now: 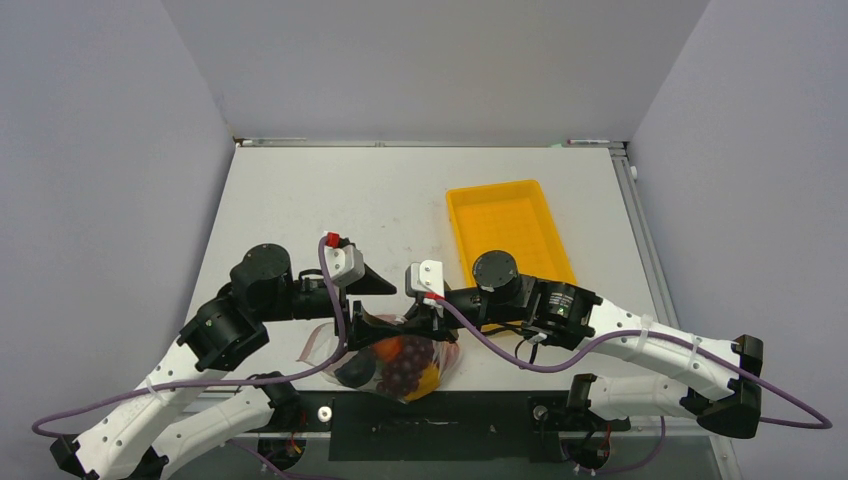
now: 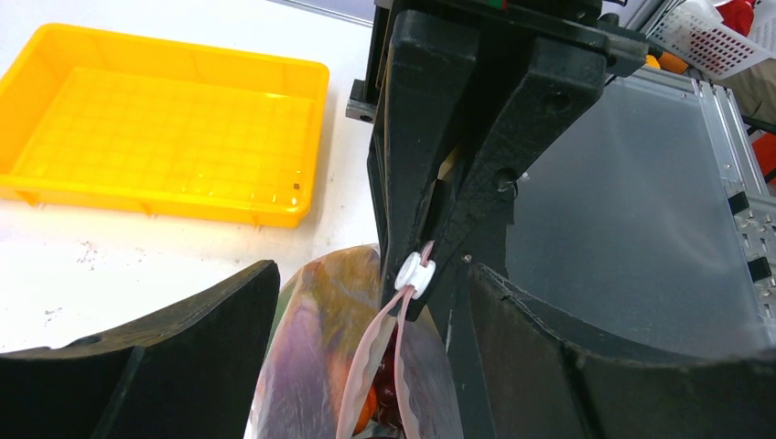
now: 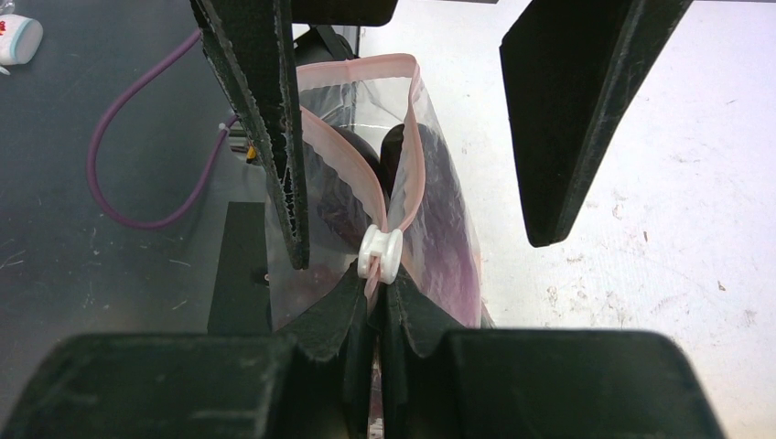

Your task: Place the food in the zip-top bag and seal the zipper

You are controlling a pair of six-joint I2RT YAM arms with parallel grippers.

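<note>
The clear zip bag point(image 1: 380, 365) with fruit inside lies at the table's front edge. Its pink zipper track and white slider point(image 2: 414, 273) point(image 3: 380, 254) show in both wrist views. My right gripper is shut on the zipper end just beside the slider; the tracks still part into a loop beyond it. My left gripper stands open around and a little above that spot, its fingers apart on either side, touching nothing that I can see.
A yellow tray point(image 1: 500, 220) sits empty at the back right, behind my right arm. The back left of the white table point(image 1: 310, 190) is clear. The table's front edge runs just below the bag.
</note>
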